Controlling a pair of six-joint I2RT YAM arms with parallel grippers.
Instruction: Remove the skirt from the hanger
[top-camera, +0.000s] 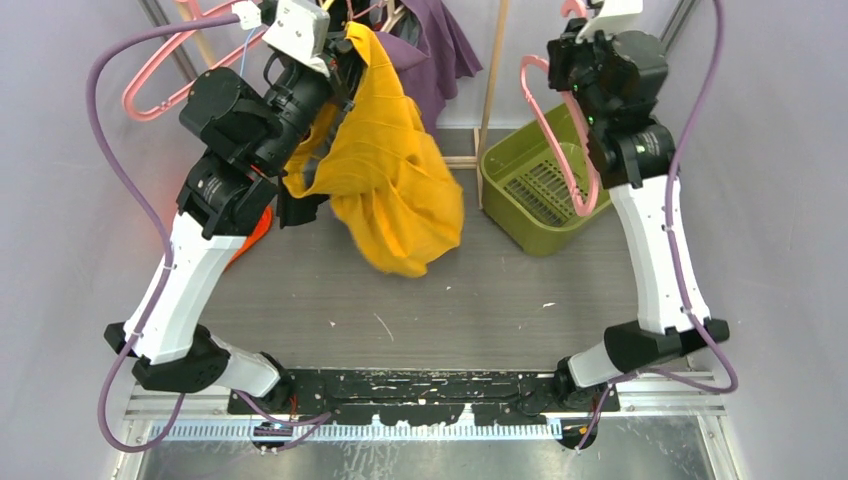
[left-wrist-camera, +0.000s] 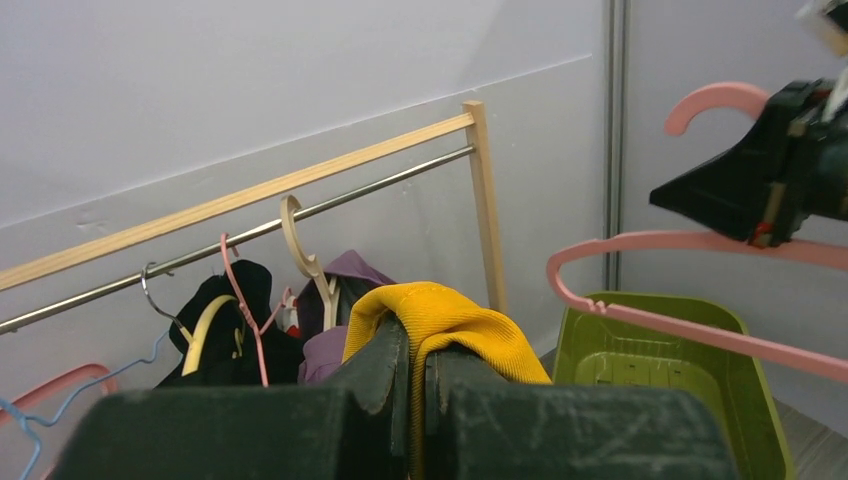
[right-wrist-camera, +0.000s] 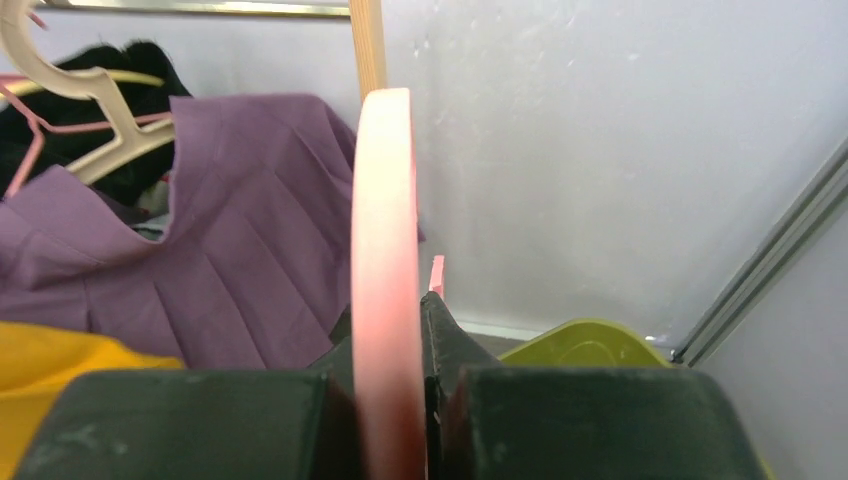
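The mustard-yellow skirt (top-camera: 392, 180) hangs in folds from my left gripper (top-camera: 345, 75), which is shut on its gathered edge. In the left wrist view, a fold of the skirt (left-wrist-camera: 440, 315) comes up between the fingers. Over on the right, my right gripper (top-camera: 562, 65) is shut on a pink hanger (top-camera: 552, 140). Close up in the right wrist view, the hanger (right-wrist-camera: 385, 250) runs between the fingertips. Skirt and hanger are apart, with a clear gap between them, and no cloth hangs on the hanger.
A green basket (top-camera: 525, 235) stands on the floor below the held hanger. Behind the skirt, a rail (left-wrist-camera: 380, 185) in a wooden frame carries several hangers and a purple garment (top-camera: 445, 60). Another pink hanger (top-camera: 140, 100) is at the upper left. The front floor is clear.
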